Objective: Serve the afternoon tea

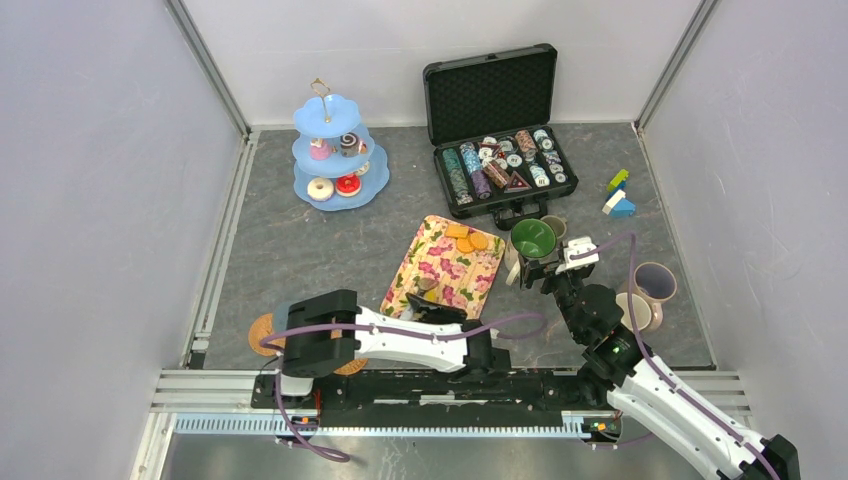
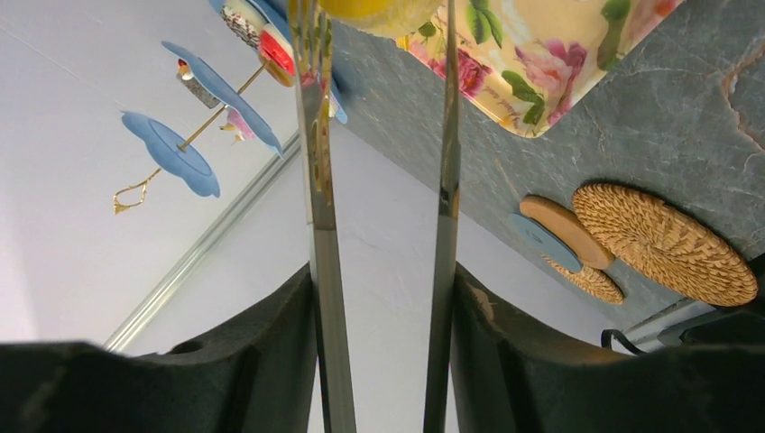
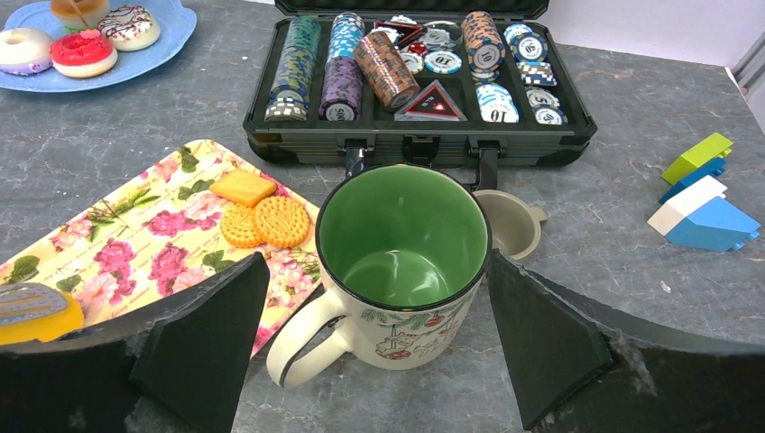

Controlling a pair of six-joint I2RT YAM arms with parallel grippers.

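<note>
Between the black fingers of my left gripper stand the two arms of metal tongs (image 2: 444, 234), their tips spread apart. At those tips, near the top of the left wrist view, is a yellow item (image 2: 383, 13) over the floral tray (image 2: 505, 77); whether they grip it is unclear. The right wrist view shows this yellow item (image 3: 41, 316) at the tray's near side. A green-lined mug (image 3: 406, 234) stands upright on the table, handle toward the tray. My right gripper is open, one finger on either side of the mug.
Biscuits (image 1: 460, 237) lie on the tray. A blue tiered stand (image 1: 345, 200) with pastries is back left; an open case of chips (image 1: 490, 60) stands behind. A small cup (image 3: 514, 225) sits beside the mug. More cups (image 1: 655, 283) are at right, woven mats (image 2: 663, 244) front left.
</note>
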